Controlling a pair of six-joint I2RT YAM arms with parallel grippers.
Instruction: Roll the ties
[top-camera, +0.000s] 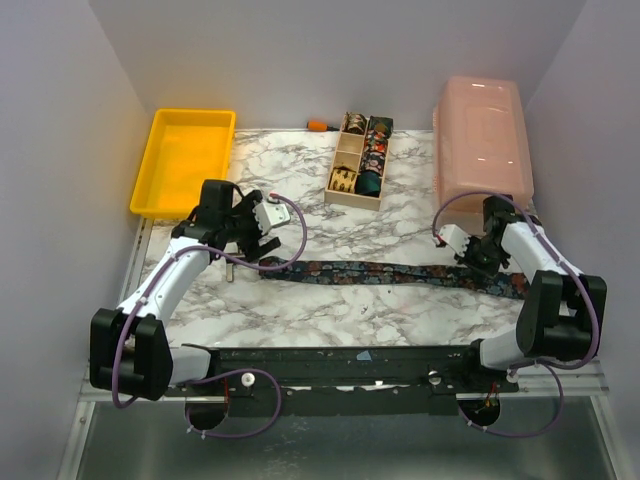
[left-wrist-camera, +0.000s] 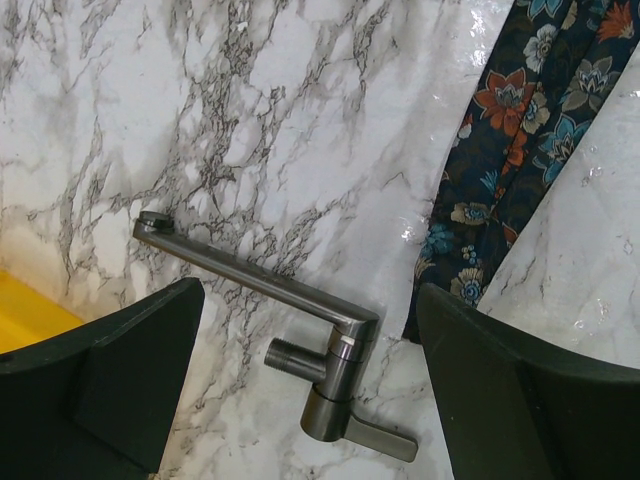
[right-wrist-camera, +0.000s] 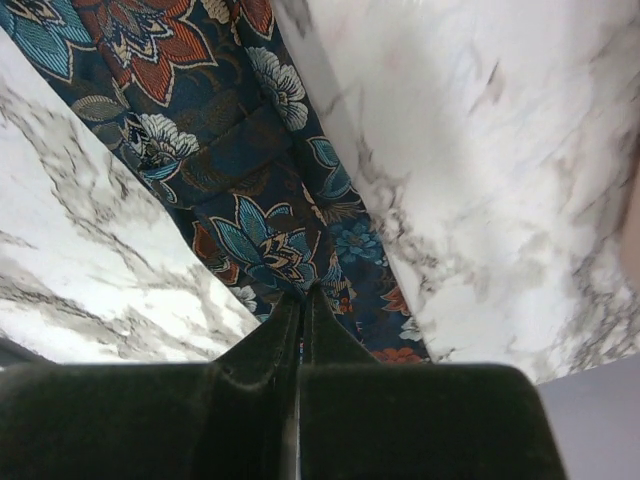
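A dark floral tie (top-camera: 350, 272) lies stretched lengthwise across the marble table, its left end tapering near my left gripper. That gripper is open, above the table, with nothing held between its fingers; the tie's left tip (left-wrist-camera: 468, 235) shows beyond its right finger. At the tie's wide right part, my right gripper is shut, with a pinch of the tie's cloth (right-wrist-camera: 265, 240) bunched at its fingertips. In the top view the right arm hides some of the tie there.
A wooden divided box (top-camera: 353, 198) at the back holds several rolled ties. A metal faucet (left-wrist-camera: 255, 280) lies below the left gripper. The yellow tray (top-camera: 185, 113) is back left, the pink bin (top-camera: 483, 140) back right. Front table is clear.
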